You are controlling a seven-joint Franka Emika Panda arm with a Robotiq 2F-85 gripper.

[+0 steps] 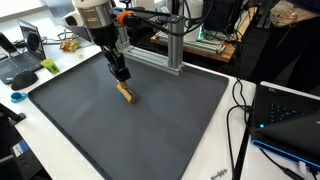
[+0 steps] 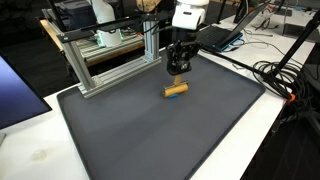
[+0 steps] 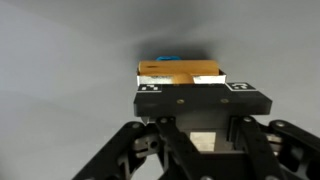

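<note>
An orange, wood-coloured piece (image 2: 175, 90) is at the dark mat's surface, with a bar lying sideways and a short upright part above it. My gripper (image 2: 179, 70) points down over the piece and is shut on that upright part. In exterior view 1 the orange piece (image 1: 125, 91) shows just below the gripper (image 1: 121, 77). From the wrist, the bar (image 3: 180, 68) sticks out beyond the dark fingers, which hide much of it. A small blue thing (image 3: 168, 58) shows at its far side. Whether the bar touches the mat is hard to tell.
Around the piece the dark mat (image 1: 130, 130) is largely bare. A metal frame (image 2: 120, 72) stands along one edge of it. Cables (image 2: 275, 75) and a dark laptop-like device (image 1: 285, 120) lie off the mat.
</note>
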